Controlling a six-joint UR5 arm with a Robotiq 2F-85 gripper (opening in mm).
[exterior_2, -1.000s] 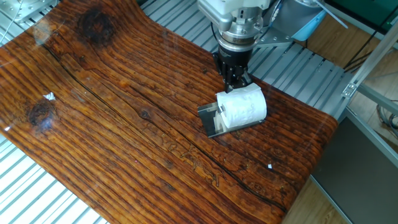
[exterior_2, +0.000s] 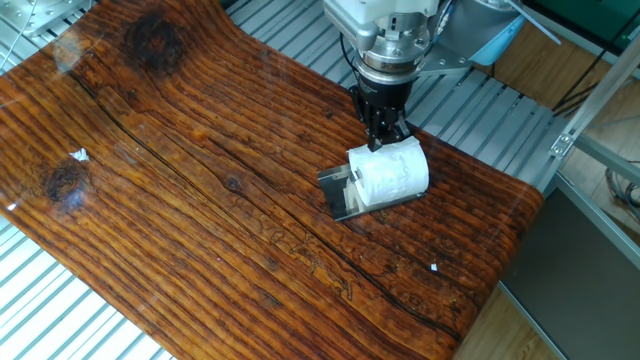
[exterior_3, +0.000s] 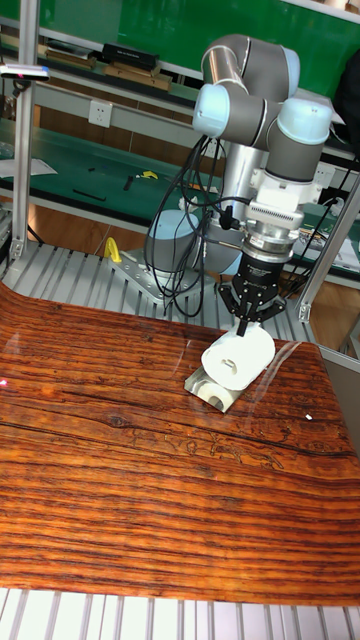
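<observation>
A white paper roll (exterior_2: 393, 174) lies on its side on a metal holder (exterior_2: 338, 196) with a flat base, near the table's back right. In exterior view 3 the roll (exterior_3: 236, 361) shows its open core towards the camera, with the holder (exterior_3: 210, 393) under it. My black gripper (exterior_2: 378, 143) points down at the roll's upper back side. From the front, its dark fingers (exterior_3: 243, 326) reach down to the top of the roll. Whether they touch the paper, or hold any of it between them, is unclear.
The brown wooden table (exterior_2: 200, 200) is mostly clear to the left and in front. A small white scrap (exterior_2: 434, 267) lies right of the holder, another scrap (exterior_2: 79, 155) far left. Slatted metal (exterior_2: 500, 125) borders the table's back edge.
My gripper has shifted slightly to the right in exterior view 2, its tips staying by the top of the roll. The roll and holder have not visibly moved.
</observation>
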